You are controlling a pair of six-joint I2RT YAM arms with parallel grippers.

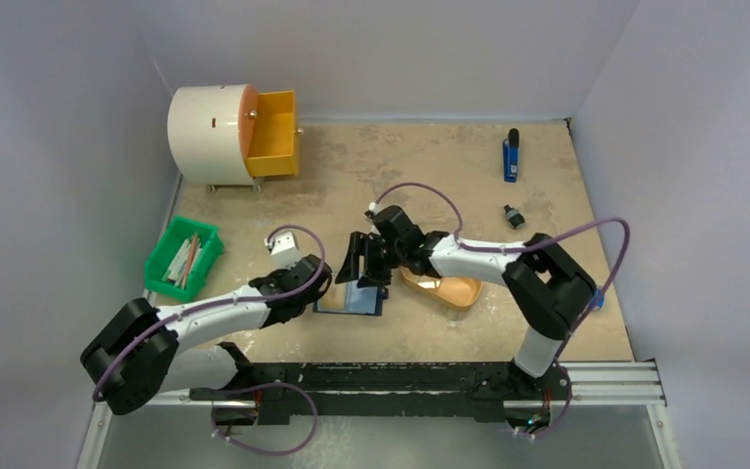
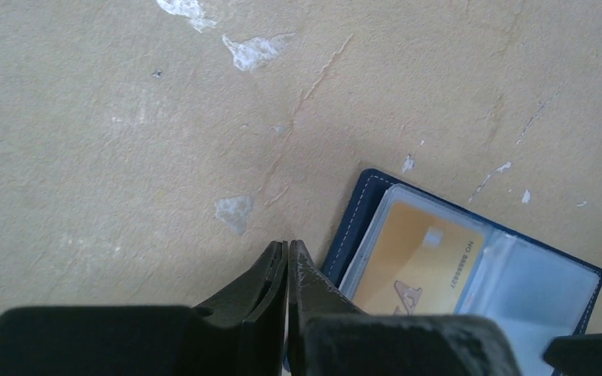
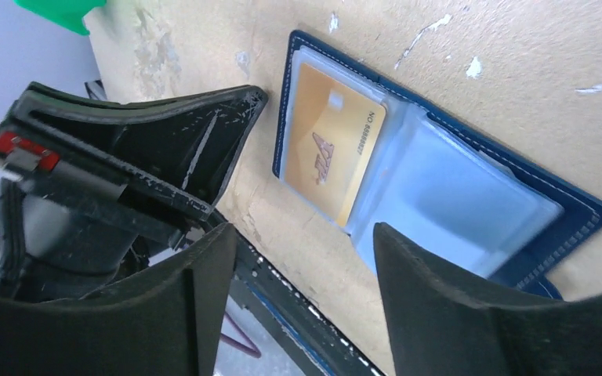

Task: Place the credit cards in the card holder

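The navy card holder [image 3: 470, 149] lies spread out on the table, with clear sleeves. A gold card [image 3: 331, 141] sits inside its left sleeve, flat, its printed number showing through. The right-hand sleeve [image 3: 451, 196] looks pale blue and holds no gold card. Over the holder my right gripper is open, with an empty gap between its fingers. My left gripper has its fingertips together with nothing between them, at the holder's left edge. In the top view both arms partly cover the holder [image 1: 347, 303].
A tan tray [image 1: 461, 292] with a light card inside stands right of the holder, partly under my right arm. The green bin [image 1: 205, 256] is at the left. A drawer unit [image 1: 205, 132] stands at the back left. Mid-table at the back is clear.
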